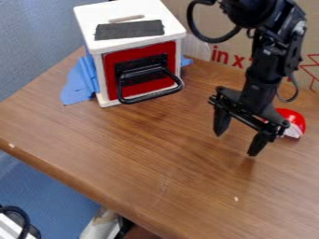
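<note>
The black gripper hangs low over the right side of the wooden table, open, its two fingers spread apart with no object visible between them. Behind it, at the right, a red object with a pale part is partly hidden by the arm.
A white and red toy oven with a black handle stands at the back left, with blue cloths beside it. A cardboard panel is at the back right. The front and left of the table are otherwise clear.
</note>
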